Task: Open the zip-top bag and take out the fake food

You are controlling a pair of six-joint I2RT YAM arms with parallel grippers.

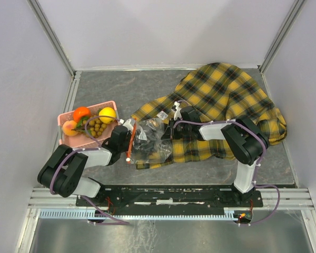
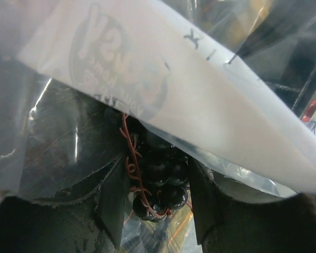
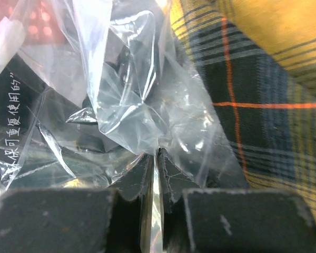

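Note:
The clear zip top bag (image 1: 147,156), with an orange strip (image 1: 131,139) along its left end, lies between my two arms in the top view. A bunch of dark grapes (image 2: 157,171) with a brown stem shows in the left wrist view, partly covered by the bag's white printed band (image 2: 200,95). My left gripper is open, its fingers standing on either side of the grapes. On the bag's other side, my right gripper is shut on the thin clear plastic. Whether other food lies in the bag I cannot tell.
At the left stands a pink basket (image 1: 68,142) holding an orange (image 1: 81,113), a peach (image 1: 69,127), a lemon (image 1: 107,114) and green grapes (image 1: 96,128). A yellow-black plaid cloth (image 1: 226,89) spreads under the bag and rightward. Bare grey table (image 1: 129,84) shows at the back.

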